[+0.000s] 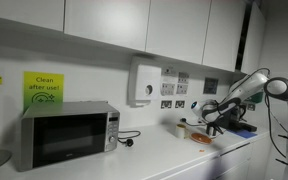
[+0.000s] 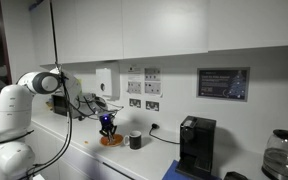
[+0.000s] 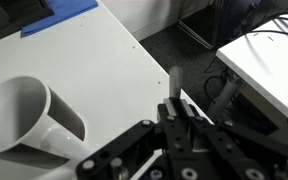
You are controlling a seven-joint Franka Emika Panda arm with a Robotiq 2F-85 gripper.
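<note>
My gripper is shut on a slim grey object (image 3: 175, 80), whose rounded end sticks out beyond the fingers in the wrist view; what it is cannot be made out. Below it run the white counter (image 3: 109, 60) and its edge. A white mug (image 3: 29, 115) stands to the left, open side up, clear of the fingers. In exterior view 2 the gripper (image 2: 108, 128) hangs above an orange plate (image 2: 112, 141), and a mug (image 2: 135, 140) is beside that plate. Exterior view 1 shows the orange plate (image 1: 201, 138) near the counter's front edge.
A blue cloth (image 3: 59, 14) lies farther along the counter. The microwave (image 1: 69, 132) occupies the left side in exterior view 1. A coffee machine (image 2: 197, 147) and a glass kettle (image 2: 283, 155) stand on the right in exterior view 2. Wall cupboards (image 1: 109, 22) hang above.
</note>
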